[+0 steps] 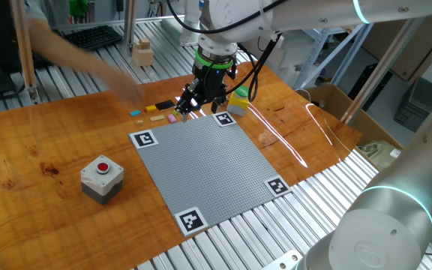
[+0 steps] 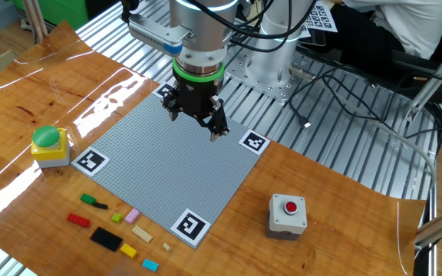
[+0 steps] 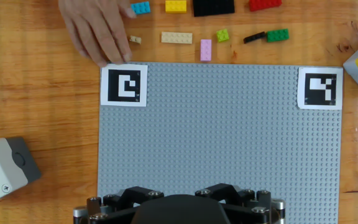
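Observation:
My gripper point(image 2: 194, 128) hangs above the grey studded baseplate point(image 2: 148, 146), its fingers spread wide and nothing between them. Along the plate's edge, on the wooden table, lie loose bricks. In the wrist view these are blue point(image 3: 140, 7), yellow point(image 3: 176, 6), black point(image 3: 214, 7), red point(image 3: 265, 4), tan point(image 3: 176, 37), pink point(image 3: 206, 50), lime point(image 3: 222, 35) and dark green point(image 3: 277, 35). A thin black piece point(image 3: 254, 37) touches or nearly touches the green brick, and a small tan piece point(image 3: 135, 39) lies by a person's hand. No bricks sit on the visible part of the plate.
A human hand point(image 3: 95, 25) reaches in at the plate's corner. A grey box with a red button point(image 2: 287, 216) stands on one side, a yellow box with a green button point(image 2: 50, 146) on the other. Printed markers point(image 2: 190, 225) cover the plate's corners.

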